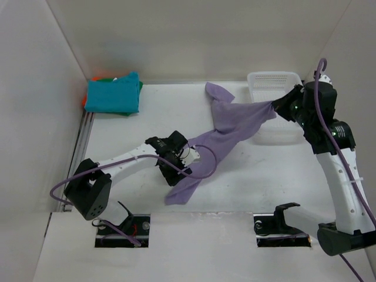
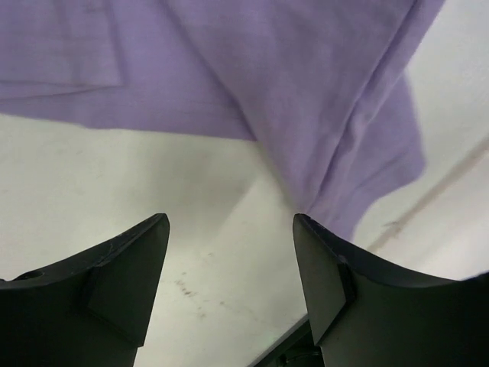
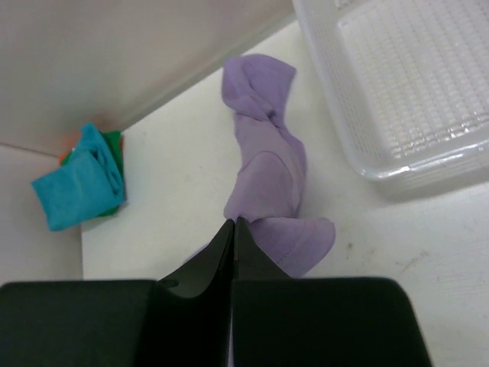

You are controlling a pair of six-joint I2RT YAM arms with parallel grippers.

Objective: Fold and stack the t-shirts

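Note:
The purple t-shirt (image 1: 226,129) lies bunched and stretched across the middle of the table, one end lifted toward the right. My right gripper (image 1: 278,108) is shut on that raised end, beside the white basket. In the right wrist view, purple cloth (image 3: 267,183) runs up to the closed fingertips. Over the shirt's lower left part stands my left gripper, open, with bare table between its fingers and purple cloth close to the right one. Folded shirts form a stack at the back left, a teal shirt (image 1: 114,96) on top, green and orange edges showing beneath.
A white basket (image 1: 274,77) stands at the back right, empty where it shows; the right arm covers part of it. Walls close off the back and sides. White table (image 1: 170,106) is clear between the stack and the purple shirt, and at the front right.

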